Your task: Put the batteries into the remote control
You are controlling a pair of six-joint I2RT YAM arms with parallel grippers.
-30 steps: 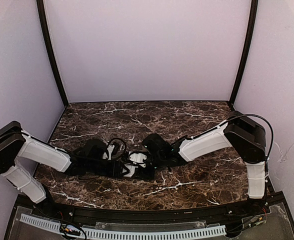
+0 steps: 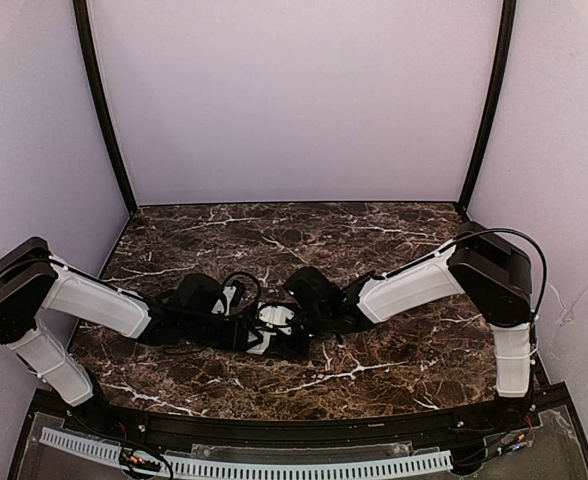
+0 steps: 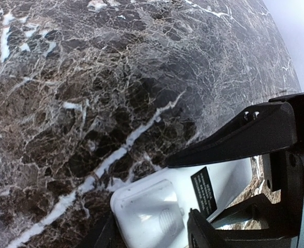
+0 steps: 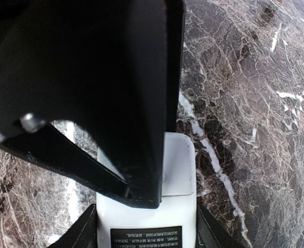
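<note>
A white remote control (image 2: pixel 259 342) (image 3: pixel 147 212) (image 4: pixel 147 217) with a black printed label and a panel at one end lies under both grippers at the front middle of the table, largely hidden from above. In the left wrist view my left gripper (image 2: pixel 244 335) stands open, its dark fingers (image 3: pixel 229 135) reaching over and beside the remote. In the right wrist view my right gripper's fingertips sit on either side of the remote, against its edges; whether they grip it firmly is unclear. Another black gripper part overhangs the remote's end there. I cannot make out any batteries.
The marble table (image 2: pixel 394 370) is clear at the back and front right. The two arms meet closely at the front middle. Pale walls stand at the back and both sides.
The left arm has shifted slightly since a second ago, its wrist a little higher in the top view. The right arm looks unmoved.
</note>
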